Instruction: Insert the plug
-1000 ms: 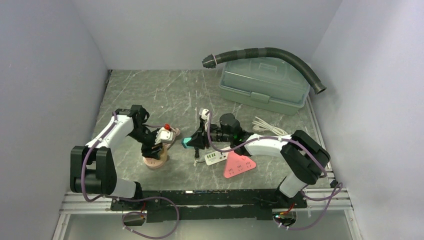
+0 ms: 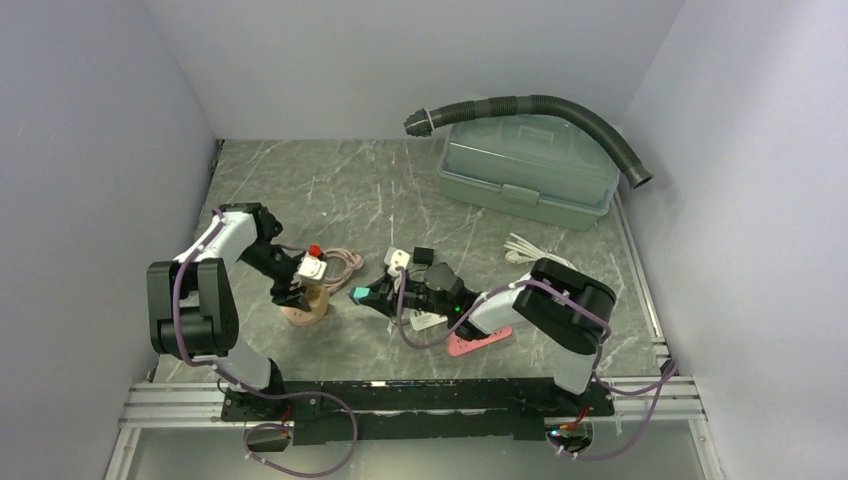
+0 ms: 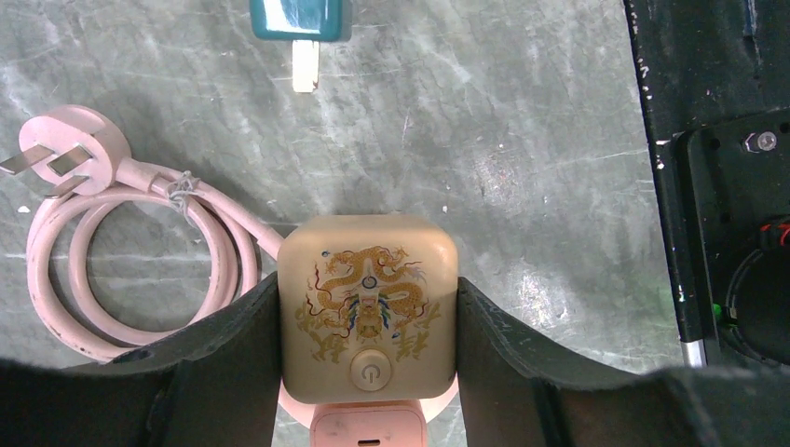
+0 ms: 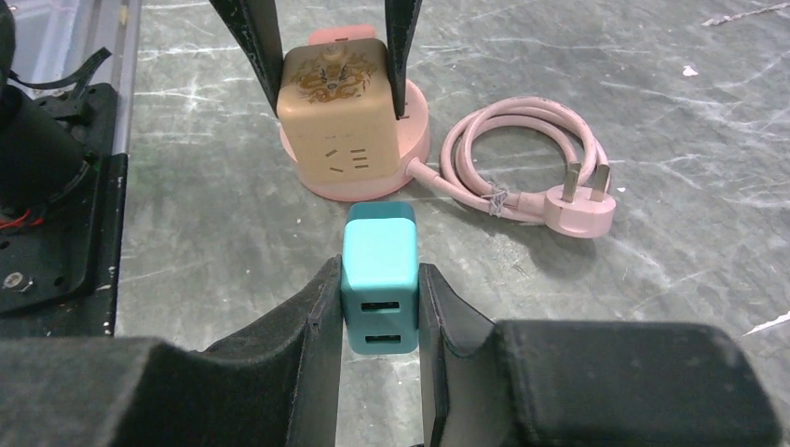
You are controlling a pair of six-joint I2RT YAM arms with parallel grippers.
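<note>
A teal plug with slots on its back sits between the fingers of my right gripper, which is shut on it. In the left wrist view its flat metal prong points toward the tan socket block. That block stands on a round pink base, and my left gripper is shut on its sides. Socket slots show on the block's side facing the plug. A clear gap separates plug and block. Seen from above, the plug is right of the block.
A coiled pink cord with its three-pin plug lies beside the block. Under and near the right arm are a pink socket strip and a white one. A green box and white cable stay farther off.
My right arm has moved left with the teal plug, toward the block. The left gripper has also shifted a little left, still around the block.
</note>
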